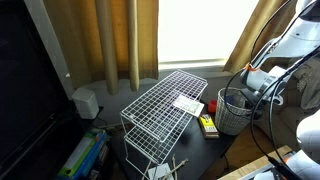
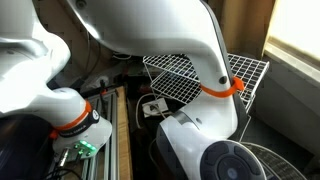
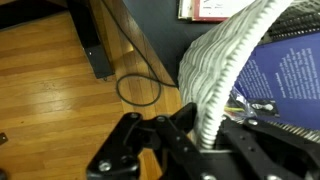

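A pale woven basket [image 1: 232, 120] stands at the right of the dark surface, beside the arm. In the wrist view, its ribbed wall [image 3: 215, 68] runs down to a rim that lies between the fingers of my gripper. The fingers are shut on that rim. Inside the basket are a blue printed booklet [image 3: 290, 72] and other papers. From exterior view 2, the arm covers most of the basket and the fingertips are hidden.
A white wire rack [image 1: 160, 112] occupies the middle, with a printed sheet [image 1: 188, 104] on it. Beside the basket are a yellow-and-red box [image 1: 208, 126] and a red item [image 1: 212, 107]. Wooden floor [image 3: 60, 120] with a loose black cable [image 3: 140, 102] lies alongside.
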